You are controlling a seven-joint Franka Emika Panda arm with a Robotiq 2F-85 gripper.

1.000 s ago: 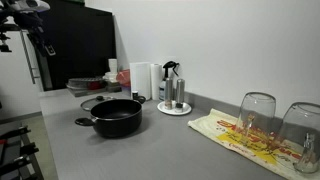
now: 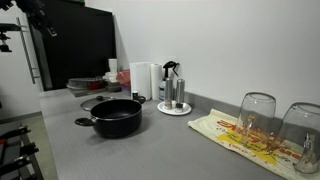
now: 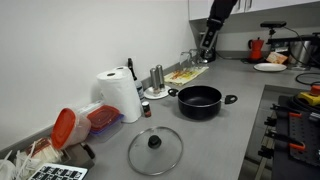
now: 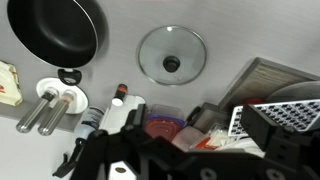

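Observation:
My gripper stands open, its black fingers spread apart with nothing held between them. In the second exterior view the gripper [image 3: 207, 43] hangs high over the counter, above and behind the pot. A black two-handled pot [image 2: 118, 117] rests uncovered on the grey counter; the wrist view shows its empty inside [image 4: 55, 30]. Apart from the pot lies a round glass lid [image 3: 155, 152] with a black knob, flat on the counter. The wrist view has this lid [image 4: 190, 65] ahead of the fingers, well below them.
Salt and pepper mills stand on a white plate [image 2: 174, 108] near the wall. Beside them are a paper towel roll [image 3: 119, 97] and a small spice jar [image 3: 146, 108]. A dish rack [image 3: 40, 155] fills one end; upturned glasses [image 2: 257, 112] occupy the other. Open counter surrounds the pot.
At the upper left of the first exterior view, the arm's end has shifted slightly. The pot, lid and other items stay where they were.

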